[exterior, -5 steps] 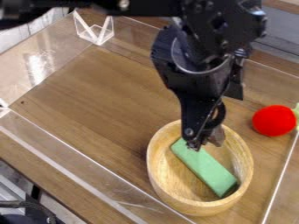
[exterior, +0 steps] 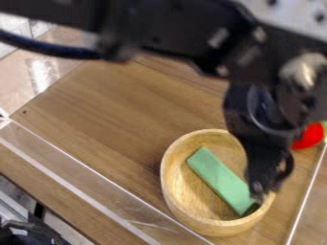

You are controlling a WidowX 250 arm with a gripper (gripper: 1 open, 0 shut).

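Observation:
A wooden bowl [exterior: 182, 191] sits on the table at the lower middle with a green block [exterior: 217, 177] lying diagonally inside it. My dark, blurred gripper [exterior: 266, 144] hangs over the right side of the bowl, partly covering it. It stands open, with nothing seen between its fingers.
A red round object [exterior: 308, 136] lies at the right, partly hidden behind the gripper. The wooden table [exterior: 102, 115] is clear left of the bowl, with a clear strip along its lower-left edge.
My gripper and arm have swung right and toward the camera, now covering more of the red object and the top of the view. The block remains in the bowl.

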